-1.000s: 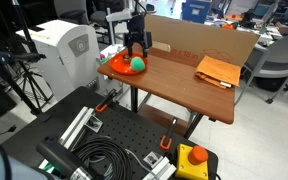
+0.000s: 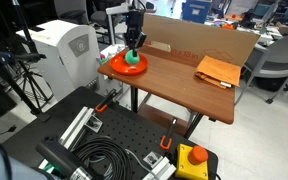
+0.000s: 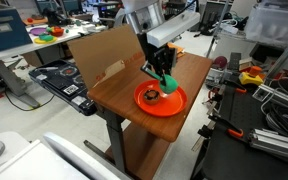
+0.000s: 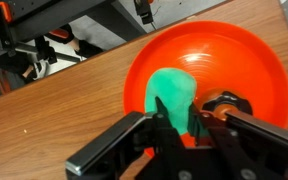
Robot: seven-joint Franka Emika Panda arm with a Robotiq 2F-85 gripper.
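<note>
A rounded green object (image 4: 172,95) is held in my gripper, whose fingers are shut on it. Beneath it lies a round orange-red plate (image 4: 209,50), at the left end of the wooden table in exterior view 1. In that view the green object (image 2: 132,57) appears over the plate's right part, below the gripper (image 2: 133,48). Whether it touches the plate I cannot tell. A small dark item with some orange (image 4: 227,103) sits on the plate, beside the green object. In exterior view 2 the gripper (image 3: 164,76) comes down over the plate (image 3: 174,108).
An orange cloth (image 2: 218,71) lies flat toward the table's right end. Bare wood (image 2: 179,82) stretches between plate and cloth. A cardboard panel (image 2: 209,43) stands along the back edge. The plate lies close to the table's edge.
My gripper and the green object have moved left and slightly up in exterior view 1, from the plate's right edge to over the plate. The plate and cloth have stayed put.
</note>
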